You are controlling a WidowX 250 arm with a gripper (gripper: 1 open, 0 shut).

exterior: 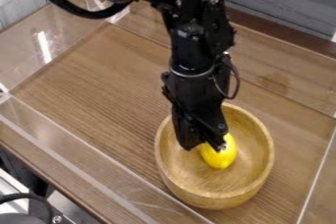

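Observation:
A black robot arm reaches down from the top, its gripper (pixel 195 138) low inside a tan bowl (pixel 210 187) at the lower right, just left of a yellow object (pixel 218 155) lying in it. The gripper looks shut. Its fingertips partly overlap the yellow object, and I cannot tell whether they touch it.
The wooden table (pixel 85 90) is clear to the left and behind the bowl. A clear plastic edge runs along the table's left side, with a dark cable beyond it at the lower left.

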